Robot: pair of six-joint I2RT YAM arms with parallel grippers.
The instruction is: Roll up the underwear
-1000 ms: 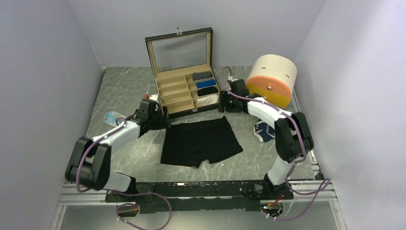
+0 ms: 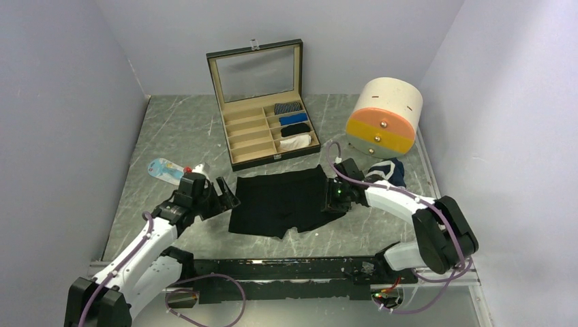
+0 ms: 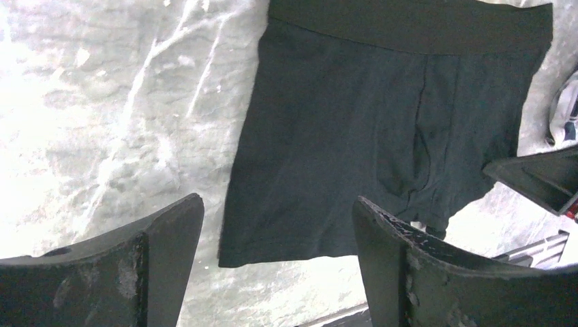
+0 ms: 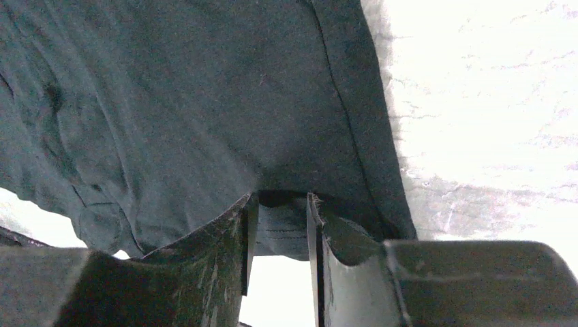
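Black underwear (image 2: 279, 201) lies spread flat on the grey table, its waistband (image 3: 422, 27) toward the box and leg openings toward the front edge. My right gripper is at the lower right leg, shut on a raised fold of the black cloth between its fingers. My left gripper (image 2: 228, 194) stands open beside the left edge of the garment. In the left wrist view, the lower left leg corner (image 3: 238, 252) shows between its spread fingers, with nothing gripped.
A glass-lidded box (image 2: 249, 150) stands open behind the underwear, several rolled pieces in its right compartments. At the back right is a colourful drum-shaped drawer unit (image 2: 385, 112). A navy-and-white cloth (image 2: 392, 170) lies behind the right arm; a blue flat item (image 2: 163, 169) is at the left.
Both arms have come from beside the box toward the front edge. My right gripper has lowered onto the right leg of the underwear and closed on its cloth; my left remains open.
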